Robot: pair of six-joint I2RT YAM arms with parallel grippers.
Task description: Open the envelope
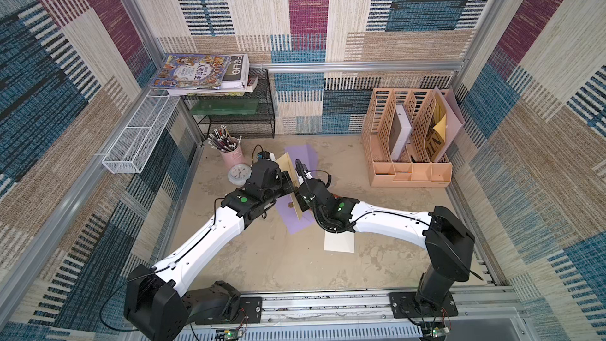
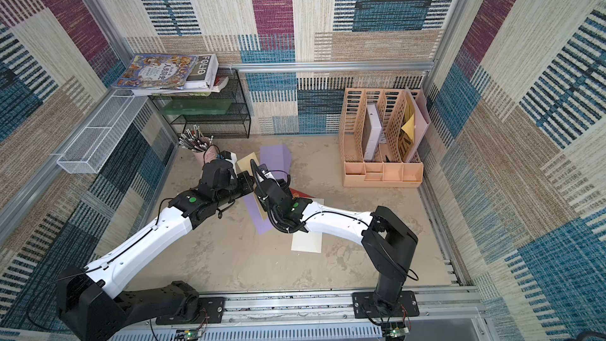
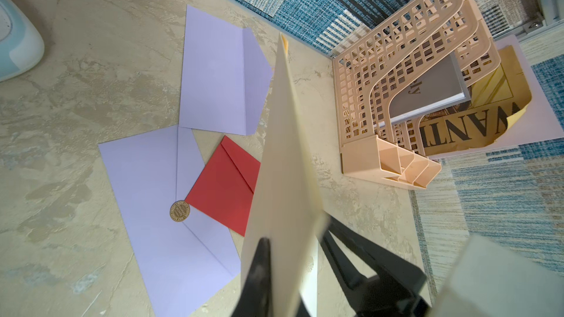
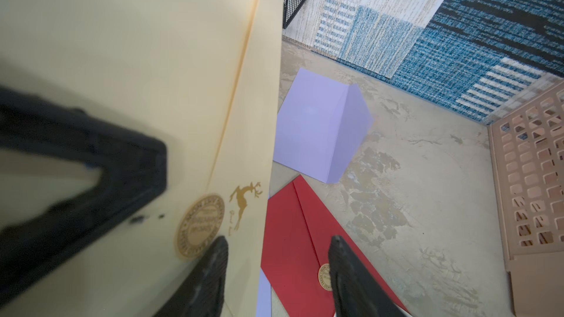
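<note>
A cream envelope (image 4: 235,70) with a gold deer print and round seal (image 4: 199,226) is held upright by my left gripper (image 1: 285,183), shut on it. In the left wrist view it stands edge-on. My right gripper is part open, its blurred fingertips at the envelope's lower sealed edge, one over the envelope and one beside it. Beneath lie lavender envelopes (image 3: 141,211) and a red envelope (image 3: 223,176) on the table.
A peach file organizer (image 1: 407,173) stands back right, a pen cup (image 1: 230,154) and small clock (image 1: 238,173) at left, a black wire shelf with books behind. The front table is clear.
</note>
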